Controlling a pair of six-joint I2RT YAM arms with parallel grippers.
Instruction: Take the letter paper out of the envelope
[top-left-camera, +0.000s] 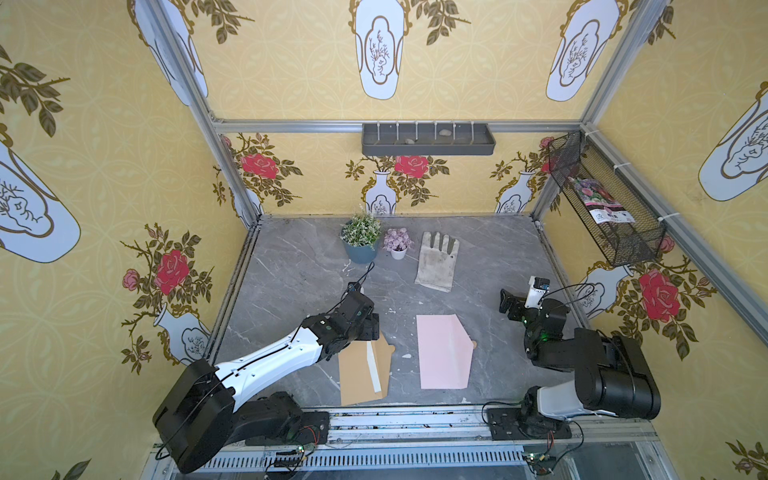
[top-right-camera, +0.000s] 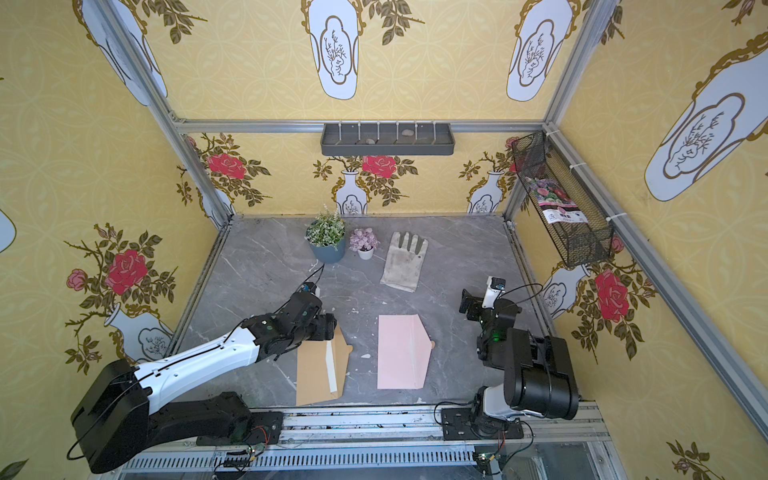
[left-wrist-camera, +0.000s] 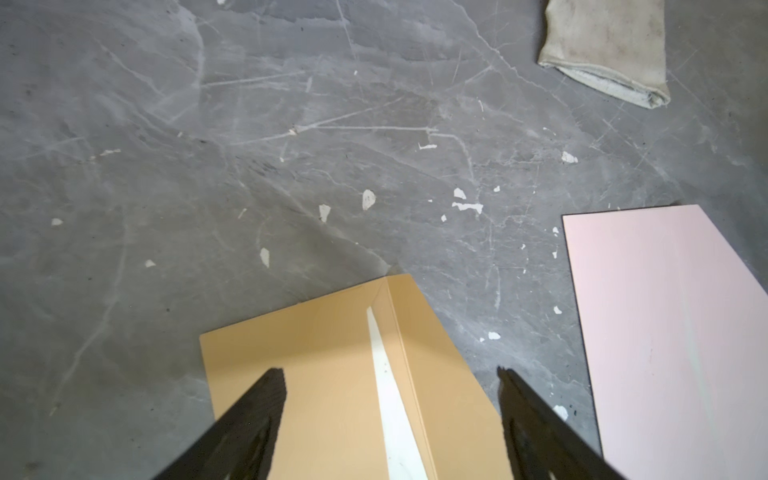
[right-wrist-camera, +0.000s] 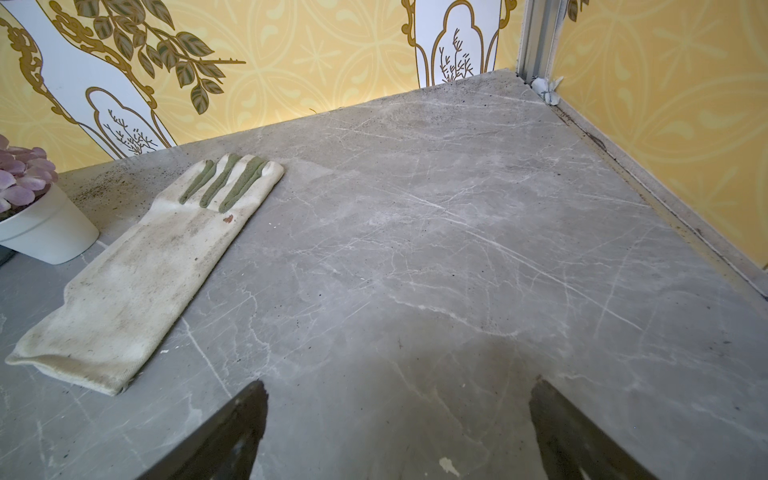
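A brown envelope lies at the front, left of centre, with a strip of white letter paper showing along its flap side. Right of it rests a pink envelope. My left gripper hangs over the far end of the brown envelope. In the left wrist view, its fingers stand apart above the brown envelope and the white paper, touching neither as far as shows. My right gripper stands open over bare table at the right, nothing between its fingers.
At the back of the table stand a blue pot of green plants and a small pink-flowered pot. A work glove lies beside them. A wire basket hangs on the right wall. Bare table separates the glove from the right arm.
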